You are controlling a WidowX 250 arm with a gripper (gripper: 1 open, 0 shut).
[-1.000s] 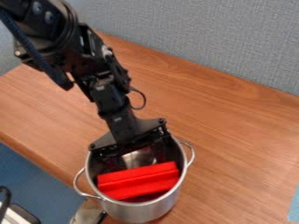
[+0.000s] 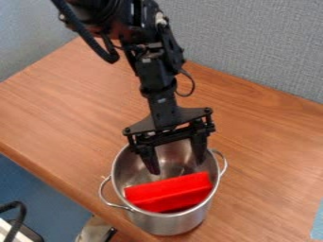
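A steel pot [image 2: 171,220] with two wire handles stands on the wooden table near its left front edge. Inside it, toward the front, lies a red block-like object [image 2: 168,192]. My black gripper [image 2: 175,157] is over the back part of the pot, behind the red object, with its fingers apart, pointing down, and nothing visible held between them.
The table [image 2: 259,132] is clear to the left, right and behind the pot. A grey wall runs along the back. At the lower left are the table's edge, a dark cable and a metal piece.
My arm has risen and shifted right, uncovering more of the pot's back. The pot appears slightly further right, with the red object still inside.
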